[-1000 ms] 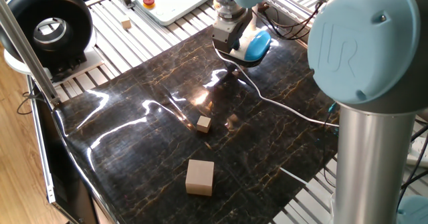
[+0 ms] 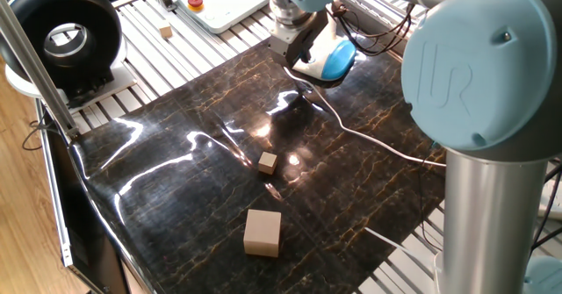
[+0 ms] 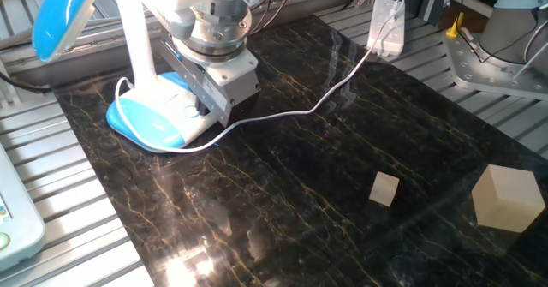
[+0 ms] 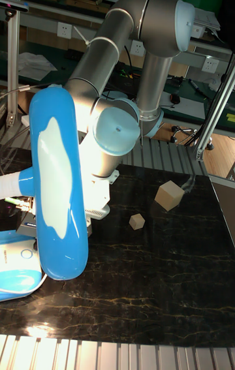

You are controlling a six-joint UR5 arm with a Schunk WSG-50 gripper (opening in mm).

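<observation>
A small wooden cube (image 2: 268, 162) rests on the dark marbled board, with a larger wooden cube (image 2: 262, 233) nearer the front edge in exterior view 1. Exterior view 2 has the small cube (image 3: 384, 189) right of centre and the big cube (image 3: 507, 198) at the right edge. My gripper (image 3: 229, 116) points downward beside the base of a blue and white lamp, well away from both cubes. Its fingertips are dark and poorly seen, so whether the gripper is open or shut is unclear. In exterior view 3 the lamp head (image 4: 59, 182) largely hides the gripper.
A lamp base (image 3: 158, 116) stands close to my gripper, its white cable (image 3: 282, 114) crossing the board. Beyond the far edge lie a teach pendant (image 2: 219, 0) and a tiny wood block (image 2: 165, 30). A black ring-shaped device (image 2: 97, 39) is at left. Much of the board is bare.
In exterior view 1 my gripper has shifted slightly left, and the arm's shoulder has turned a little. Both cubes and the lamp have stayed put; reflections on the board differ.
</observation>
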